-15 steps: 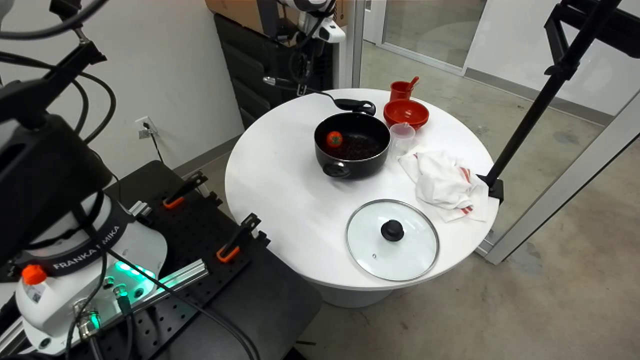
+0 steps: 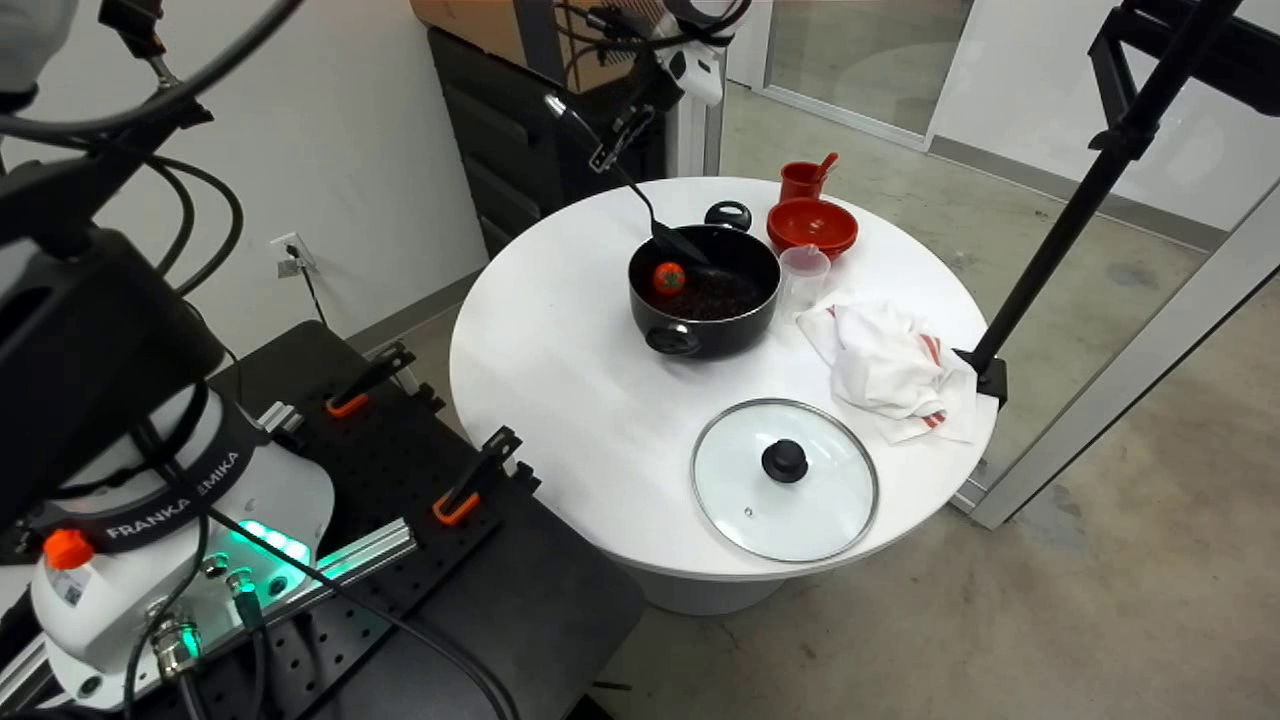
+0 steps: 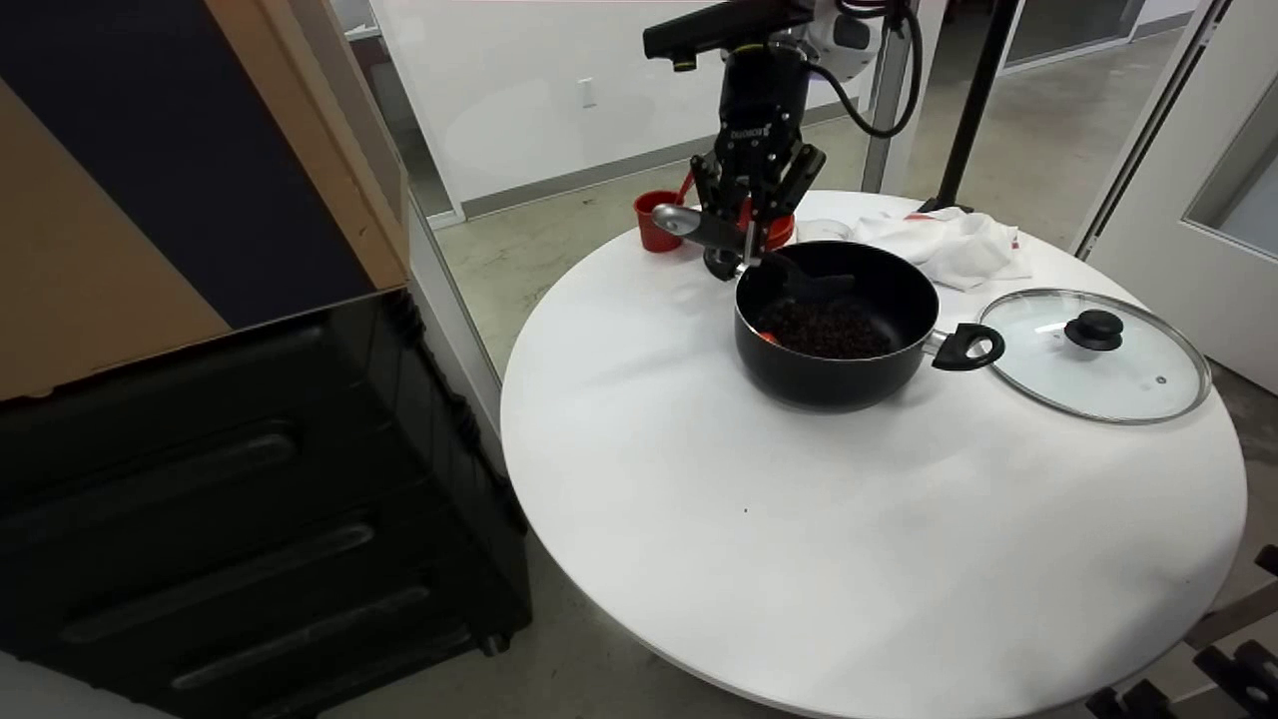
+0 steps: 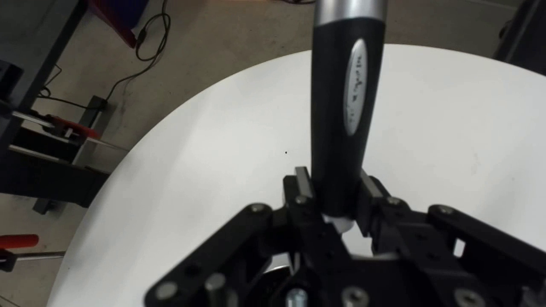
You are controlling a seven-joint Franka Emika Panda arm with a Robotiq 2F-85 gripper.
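My gripper is shut on the black handle (image 4: pixel 344 102) of a ladle-like utensil. In exterior view 1 the utensil (image 2: pixel 678 241) slants down, its dark head inside the black pot (image 2: pixel 720 336). Dark small bits (image 3: pixel 827 330) cover part of the pot's bottom, and a red tomato (image 2: pixel 668 278) sits by the inner wall on the left. From the second exterior side, my gripper (image 3: pixel 752 240) stands at the pot's far rim, with the handle's grey end pointing left. Whether the head touches the contents, I cannot tell.
A glass lid (image 2: pixel 786 480) lies flat on the white table (image 2: pixel 564 360). Right of the pot are a clear cup (image 2: pixel 804 278), red bowls (image 2: pixel 813 226), a red cup (image 2: pixel 801 180) and a crumpled white towel (image 2: pixel 894 366). The table's left side is bare.
The utensil has swung from nearly level above the pot's far rim to a steep slant, its head now inside the pot. My arm has shifted to the right; the pot and tomato stay put.
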